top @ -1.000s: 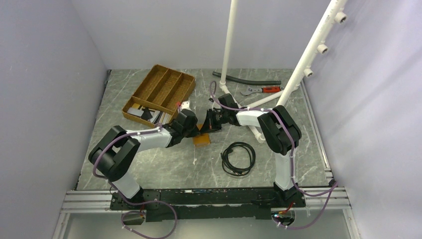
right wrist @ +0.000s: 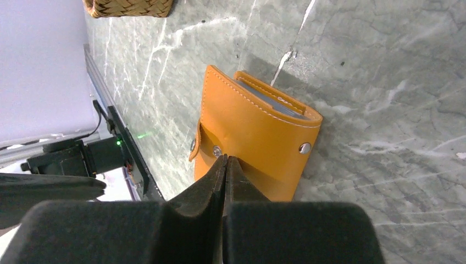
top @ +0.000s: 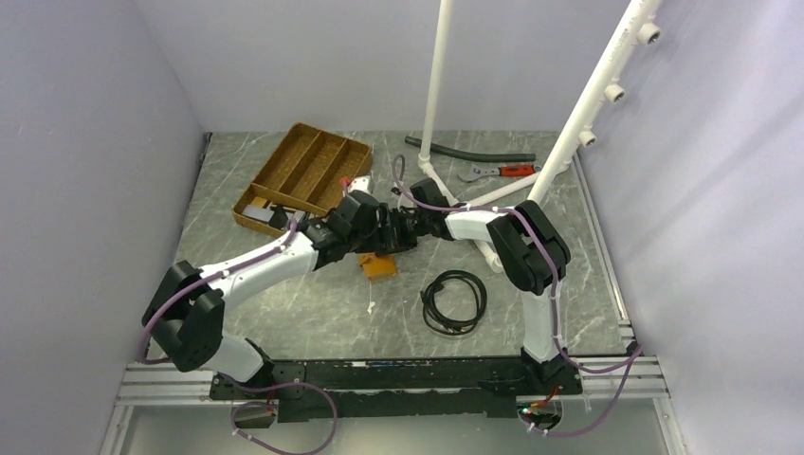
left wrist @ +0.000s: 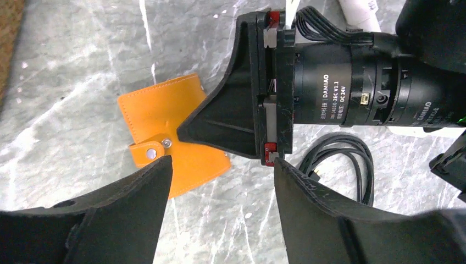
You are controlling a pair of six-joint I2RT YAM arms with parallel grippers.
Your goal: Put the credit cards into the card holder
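The orange card holder (right wrist: 258,137) lies on the table, its mouth slightly parted in the right wrist view. A grey card edge (right wrist: 286,108) shows inside that mouth. My right gripper is shut at the holder's flat face, with nothing visible between its fingers. From the left wrist view, the right gripper's dark tip (left wrist: 189,131) overlaps the holder (left wrist: 187,165) near its snap. My left gripper is open above the holder, its fingers apart and empty. In the top view the left arm partly covers the holder (top: 379,266).
A woven brown tray (top: 301,156) stands at the back left, with cards (top: 258,210) in its front compartment. A coiled black cable (top: 453,301) lies front right of the holder. White pipes (top: 493,194) and a red-handled wrench (top: 517,171) are at the back right.
The left arm has moved right and reaches over the holder, close against the right gripper. The holder has shifted and turned slightly. The right arm has moved only a little.
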